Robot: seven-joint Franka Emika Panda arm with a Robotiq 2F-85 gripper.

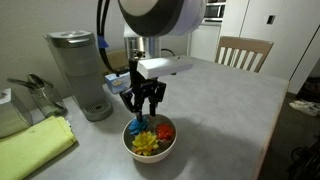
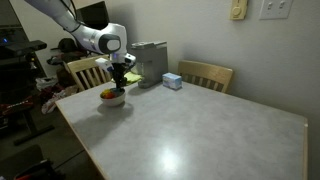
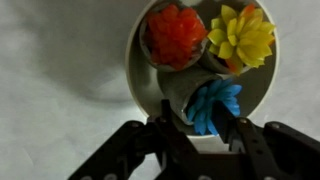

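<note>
A white bowl point(image 1: 150, 156) stands on the table and holds three flower-topped pots. In the wrist view the red flower point(image 3: 174, 36) is at the upper left, the yellow flower point(image 3: 241, 38) at the upper right, and the blue flower point(image 3: 212, 105) lowest, nearest my fingers. My gripper is over the bowl's rim, its fingers part open around the blue flower's pot. From the side, the gripper point(image 1: 145, 112) points down at the blue flower point(image 1: 136, 126). Whether the fingers touch the pot cannot be made out.
A yellow cloth point(image 1: 30, 148) lies left of the bowl, with a grey dispenser point(image 1: 82, 70) behind. A blue and white box point(image 2: 173, 81) sits farther along the table. The broad table top point(image 2: 200, 125) to the right is clear.
</note>
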